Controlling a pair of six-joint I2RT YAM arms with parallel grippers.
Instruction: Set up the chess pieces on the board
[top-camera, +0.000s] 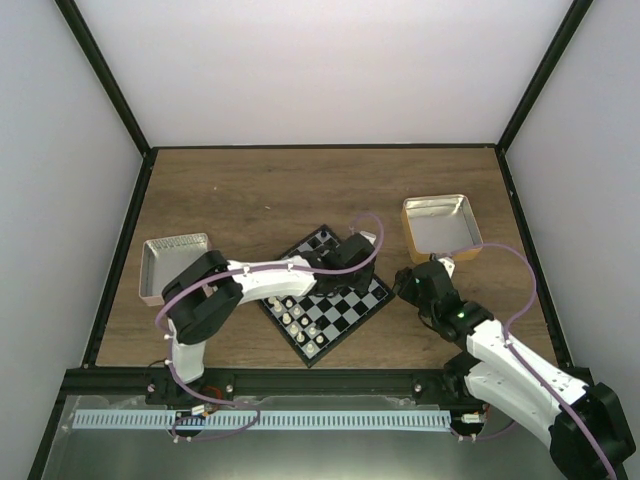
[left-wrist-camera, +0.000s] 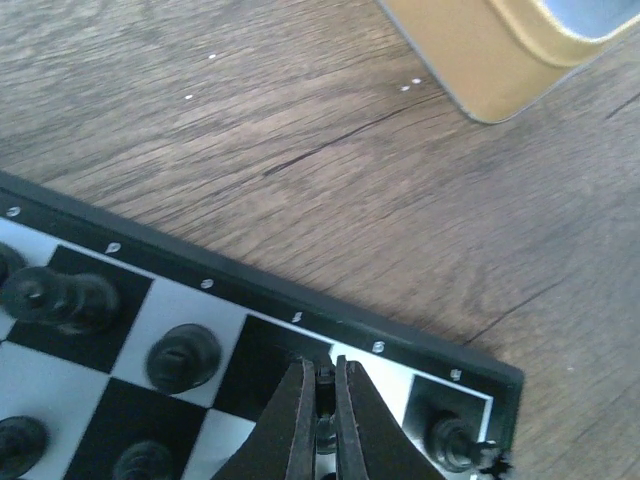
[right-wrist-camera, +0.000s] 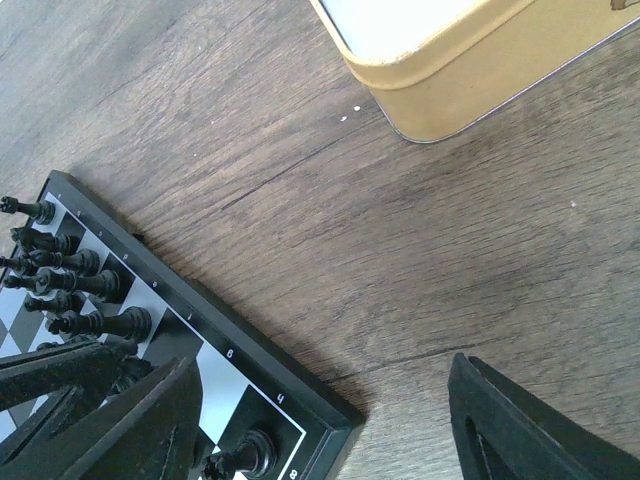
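The chessboard lies at the table's centre, white pieces along its near-left side. Black pieces stand along its far edge, also seen lying sideways in perspective in the right wrist view. My left gripper is down over the board's right end, shut on a dark chess piece between its fingertips, beside a black piece on the corner square. My right gripper is open at the board's right, with nothing visible between its fingers.
A tan box sits at the back right, and a pale basket at the left. Bare wooden table lies free behind the board and between it and the tan box.
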